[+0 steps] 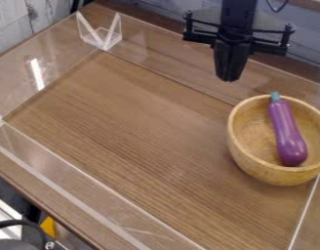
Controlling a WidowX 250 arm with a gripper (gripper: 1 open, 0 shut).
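A purple eggplant (287, 132) with a pale green stem lies in a yellow-tan bowl (242, 156) at the right of the wooden table. My black gripper (229, 70) hangs above and behind the bowl, at the upper middle right, apart from it. Its fingertips point down; whether they are apart or together is hard to tell, and I see nothing held in it.
A clear wire-like holder (100, 31) stands at the back left. A transparent rim runs along the left edge, and a black cable (20, 225) lies at the lower left. The middle and front of the table (124, 132) are clear.
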